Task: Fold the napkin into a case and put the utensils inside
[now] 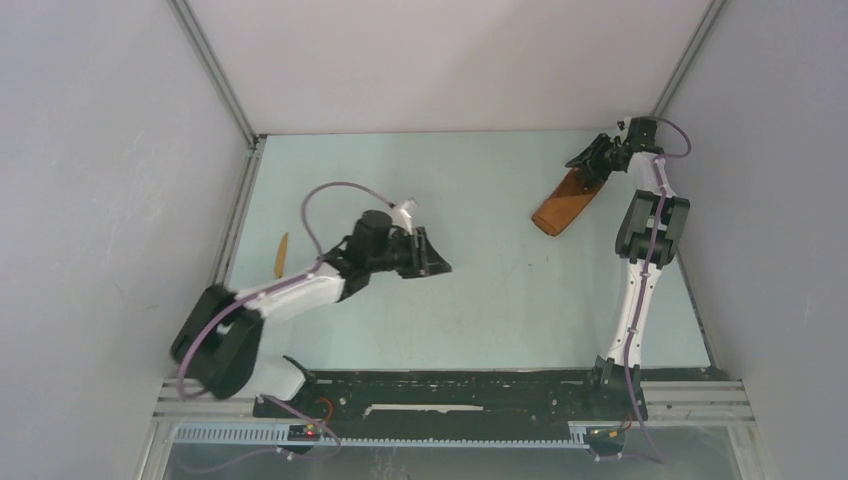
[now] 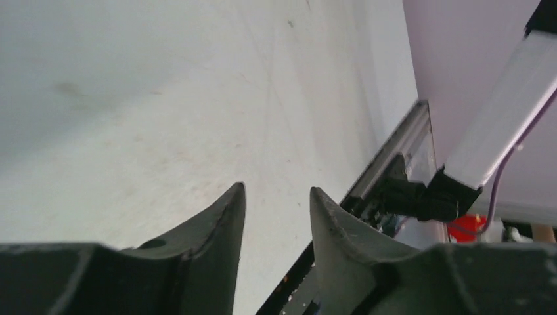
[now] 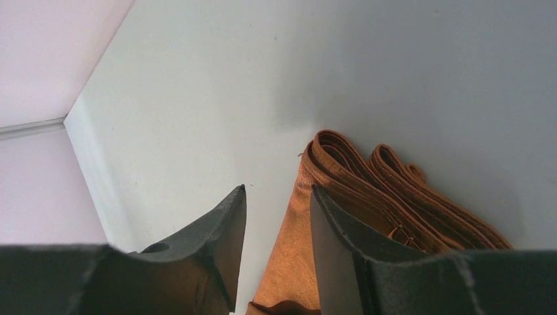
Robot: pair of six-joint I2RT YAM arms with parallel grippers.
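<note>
The brown napkin, folded into a long case, lies at the right back of the table. My right gripper is over its upper end; in the right wrist view its fingers stand apart at the napkin's layered mouth, nothing visibly held. My left gripper, blurred in motion, is over the bare middle of the table, fingers apart and empty in its wrist view. A wooden knife lies upright along the left side of the table. In the top view the right gripper hides the utensil in the case.
The table is clear in its middle and front. Walls and metal rails border it at the left, back and right.
</note>
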